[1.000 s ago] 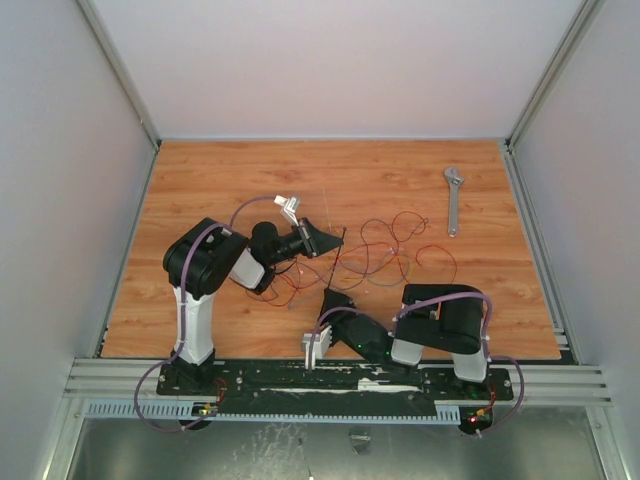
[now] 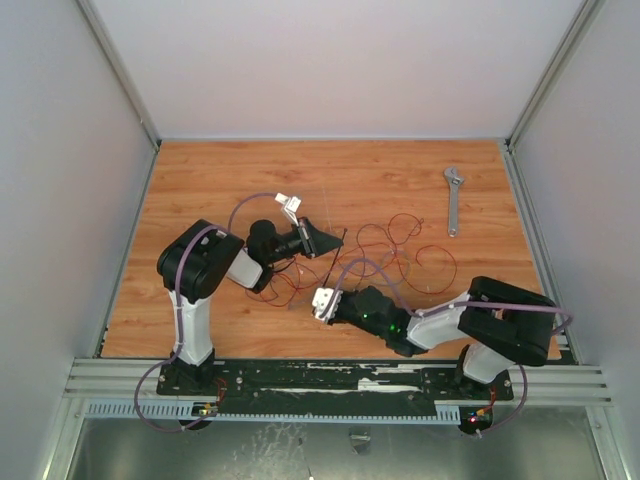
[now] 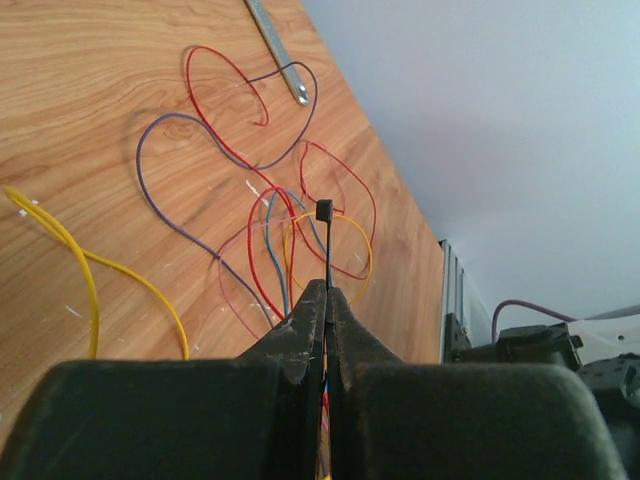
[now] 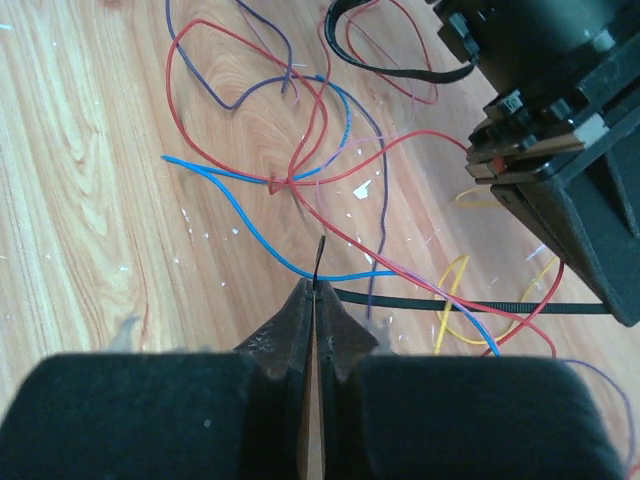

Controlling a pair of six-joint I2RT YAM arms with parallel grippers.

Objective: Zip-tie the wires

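Observation:
Tangled red, blue, purple and yellow wires (image 4: 290, 180) lie on the wooden table. My left gripper is shut at the middle of the pile, a thin black strip (image 3: 325, 215) standing up from its fingertips. My right gripper is shut low over the wires' near side, with a thin dark tip (image 4: 319, 250) showing at its fingertips. A black zip tie (image 4: 470, 305) runs from near the right fingertips across under the wires, up to the left gripper's fingertips, which hold it.
An adjustable wrench (image 2: 452, 205) lies at the back right. The back of the table (image 2: 340, 165) is clear except for the wrench. Pale walls enclose the table on the sides and back.
My right arm has swung out to the right, its forearm now extending further right and its wrist turned. The left arm has stayed in place.

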